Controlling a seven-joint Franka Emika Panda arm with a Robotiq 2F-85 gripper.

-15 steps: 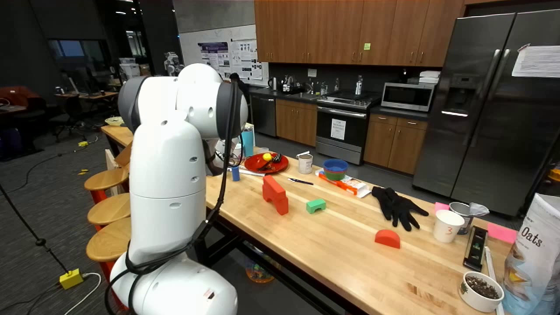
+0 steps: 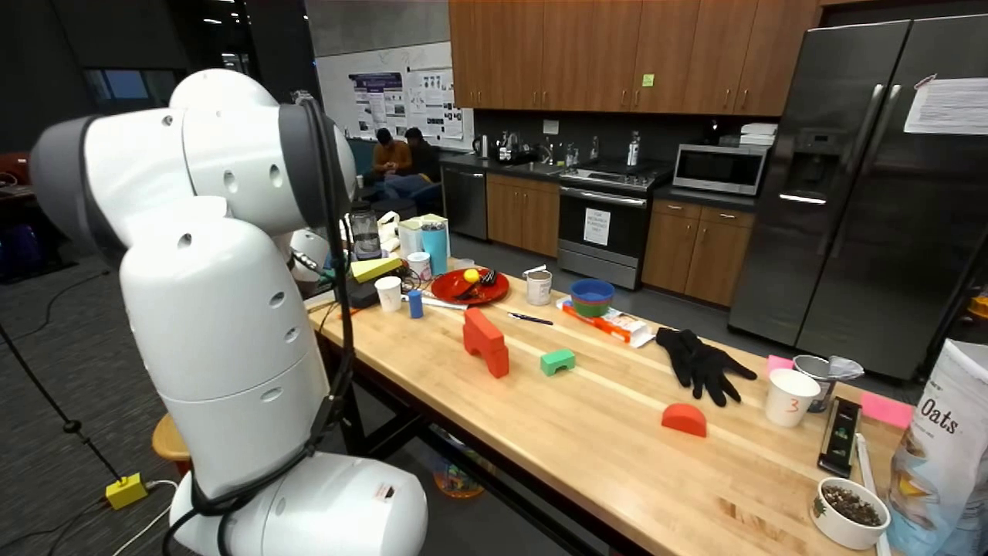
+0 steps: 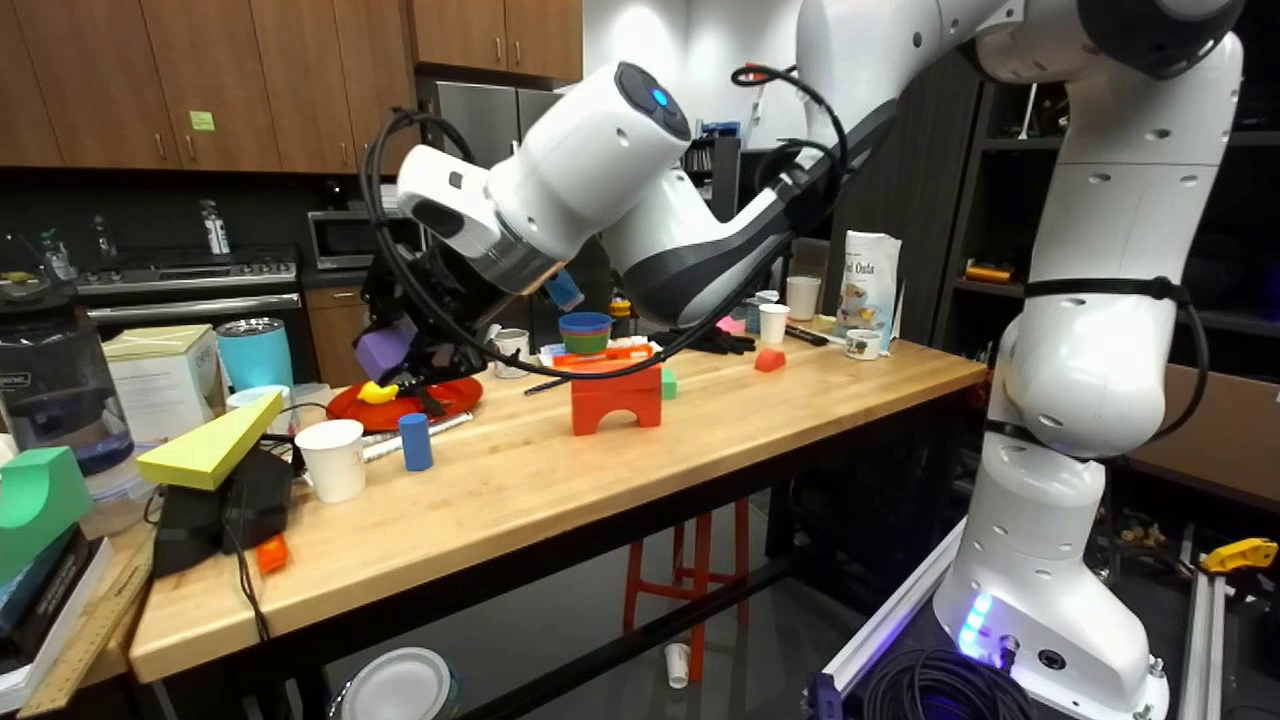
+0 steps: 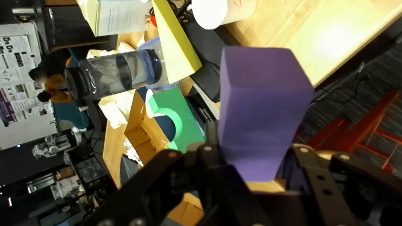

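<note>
A purple block [image 4: 260,109] fills the middle of the wrist view, pinched between the dark fingers of my gripper. In exterior view 2 the same block [image 3: 384,350] shows at the end of the arm, in the air over the far-left part of the table, near the red plate [image 3: 446,406]. My gripper [image 3: 414,336] is partly hidden there by its own cables. In exterior view 1 the arm hides both gripper and block. A red arch block [image 2: 485,343] and a small green arch block [image 2: 557,361] stand mid-table; a red half-round block [image 2: 685,420] lies further right.
A yellow wedge [image 3: 214,444], a white cup [image 3: 332,460], a blue cylinder [image 3: 415,442] and a large green arch block [image 3: 42,498] crowd the table's left end. Black gloves [image 2: 702,366] and an oats bag [image 2: 945,454] are at the right. The front middle is clear.
In exterior view 1 the arm has swung left and its upper joint now stands higher. The white cup and yellow wedge behind it have come into sight. Table objects look unmoved.
</note>
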